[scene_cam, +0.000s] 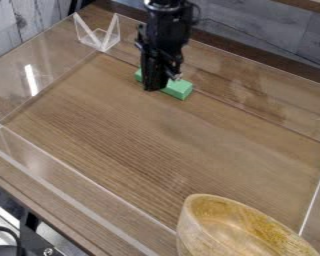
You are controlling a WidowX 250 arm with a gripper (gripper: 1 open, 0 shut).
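Note:
A green block [175, 89] lies on the wooden table toward the back centre. My black gripper [155, 77] is low over the block's left part and hides it there. I cannot tell whether its fingers are open or shut, or whether they touch the block.
A large yellow bowl [234, 230] sits at the front right. Clear plastic pieces stand near the back left and at the left edge. The middle and right of the wooden table are otherwise clear.

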